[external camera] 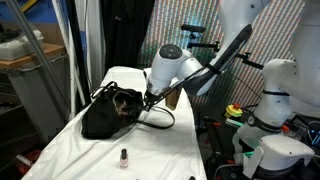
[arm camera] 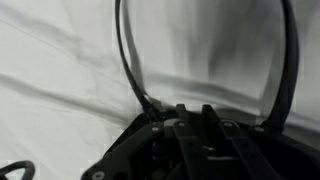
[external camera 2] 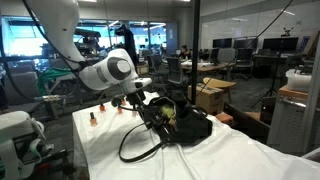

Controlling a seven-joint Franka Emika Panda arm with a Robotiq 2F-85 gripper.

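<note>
A black bag point(external camera: 100, 118) lies on the white-covered table, its mouth open and something brownish-yellow inside. Its black strap point(arm camera: 290, 60) makes a wide loop across the cloth, and both sides of that loop run down to my gripper in the wrist view. In exterior view 1 my gripper point(external camera: 147, 101) is low, at the bag's right edge beside the strap. The fingertips look close together with a narrow gap; whether any strap lies between them is hidden. From the other side, the bag point(external camera 2: 190, 128) is just right of the gripper.
Small bottle-like items point(external camera: 124, 158) stand apart on the table's front part. A brown cylindrical object point(external camera: 172, 98) is behind the arm. Bare white cloth point(external camera 2: 220, 160) spreads in front of the bag and to its right in exterior view 2.
</note>
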